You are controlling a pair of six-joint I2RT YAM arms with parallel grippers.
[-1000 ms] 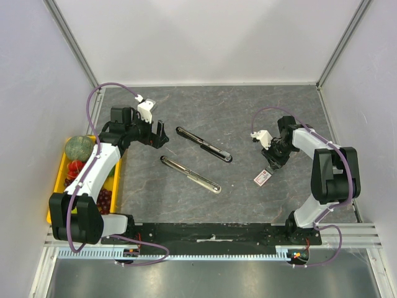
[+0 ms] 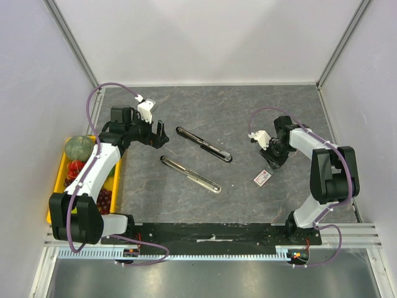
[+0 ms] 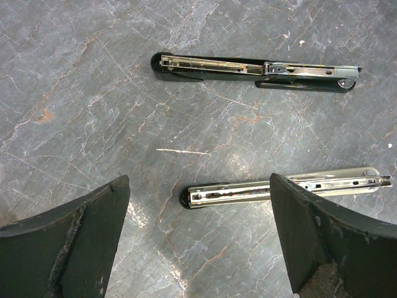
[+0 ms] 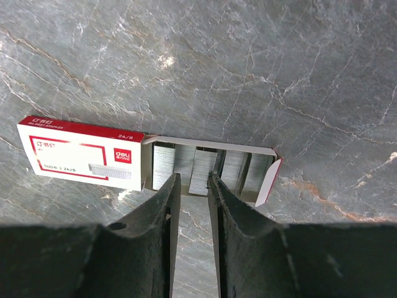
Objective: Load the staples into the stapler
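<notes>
Two open staplers lie on the grey table: a black one (image 2: 205, 144) and a pale one (image 2: 190, 174). In the left wrist view, the black stapler (image 3: 254, 72) is farther away and the pale stapler (image 3: 285, 187) runs partly behind a finger. My left gripper is open and empty above the table. A red-and-white staple box (image 4: 84, 152) has its tray slid out, with several silver staple strips inside. My right gripper has its fingertips at the tray, a narrow gap apart, near a middle staple strip (image 4: 202, 166); whether they grip it is unclear.
A yellow basket (image 2: 62, 171) of fruit and vegetables stands at the left edge, under the left arm. Bare table (image 2: 248, 102) lies along the back and between the staplers and the staple box.
My right gripper has shifted slightly left over the staple box. The left arm, the staplers and the box look unmoved.
</notes>
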